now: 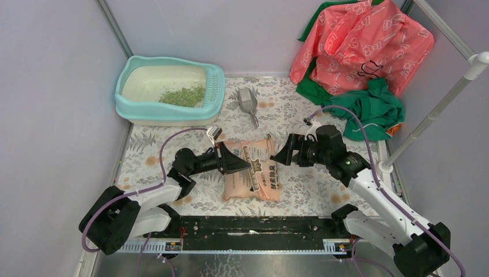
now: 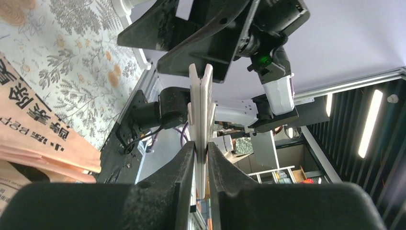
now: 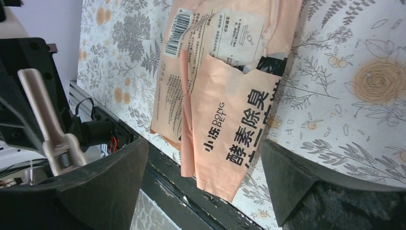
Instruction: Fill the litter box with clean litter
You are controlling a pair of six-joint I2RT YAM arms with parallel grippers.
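The peach-coloured litter bag [image 1: 251, 184] lies on the patterned mat between my arms. In the right wrist view its printed paper [image 3: 234, 129] is creased, with a dark strip [image 3: 272, 65] along one side. My left gripper [image 1: 248, 165] is over the bag's upper middle, shut on a slim pale tool [image 2: 203, 129], whose exact kind I cannot tell. At the bag's right edge, my right gripper [image 1: 282, 156] stands open, its fingers [image 3: 306, 187] apart above the bag. The turquoise-rimmed litter box [image 1: 214, 92] at the back left holds a small patch of green litter [image 1: 184, 97].
A grey scoop [image 1: 248, 103] lies behind the bag. Red cloth [image 1: 363, 46] and green cloth [image 1: 375, 109] are heaped at the back right, near a white pole [image 1: 427, 118]. Bare mat [image 1: 311, 199] lies to the bag's right.
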